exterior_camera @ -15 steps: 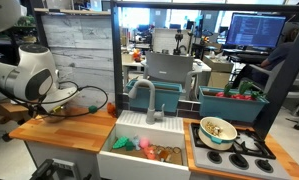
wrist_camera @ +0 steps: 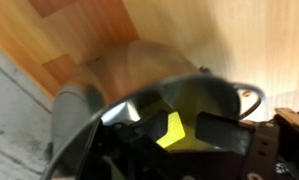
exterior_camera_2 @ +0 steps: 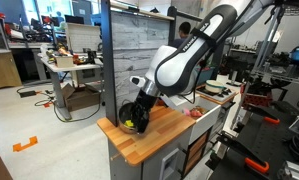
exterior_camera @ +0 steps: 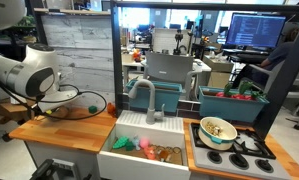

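Observation:
A metal pot [exterior_camera_2: 125, 113] stands at the wooden counter's left end in exterior view 2. My gripper is at the pot, its dark fingers [wrist_camera: 221, 131] reaching over the near rim in the wrist view. A gap shows between the fingers, so the gripper is partly open. Within that gap, inside the pot, a bright yellow object [wrist_camera: 172, 131] is visible; whether either finger touches it cannot be made out. In exterior view 1 the white arm [exterior_camera: 37, 72] bends down to the counter's left end, where the fingers are too small to read.
Right of the wooden counter is a sink [exterior_camera: 144, 165] holding several colourful items. A stove with a pot [exterior_camera: 217, 131] stands farther right. A grey wooden panel [exterior_camera: 77, 55] rises behind the arm. The counter's middle is mostly clear.
The arm has shifted slightly to the right near the counter's left end. The sink, stove and other items have stayed where they were.

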